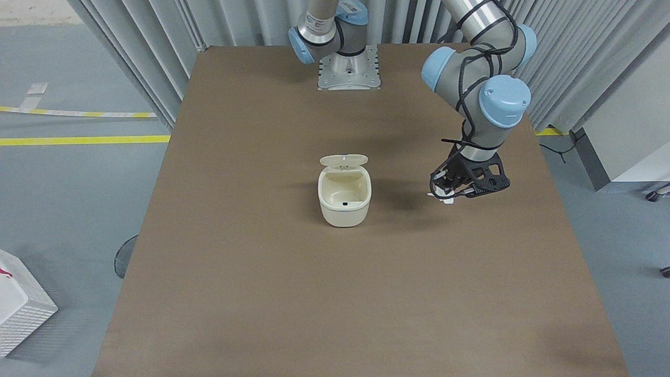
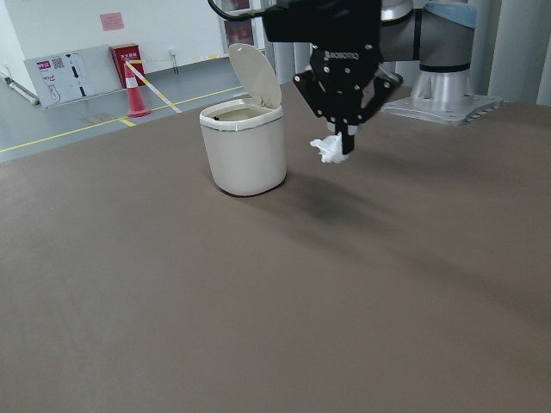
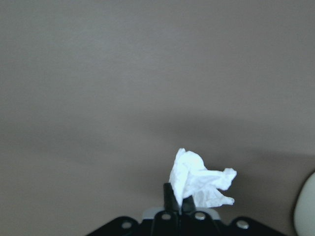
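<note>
A crumpled white tissue [image 2: 330,149] hangs from my black gripper [image 2: 344,138], which is shut on it and held above the table, to the right of the bin in the front view. The wrist view shows the tissue [image 3: 199,179] pinched at the fingertips. A small white bin [image 1: 344,201] stands on the brown table [image 1: 339,289] with its lid [image 2: 255,73] raised and its inside empty as far as the front view shows.
The robot base [image 1: 348,75] stands at the back of the table. The front and left of the table are clear. In the wrist view, the bin's pale edge [image 3: 306,206] shows at the right.
</note>
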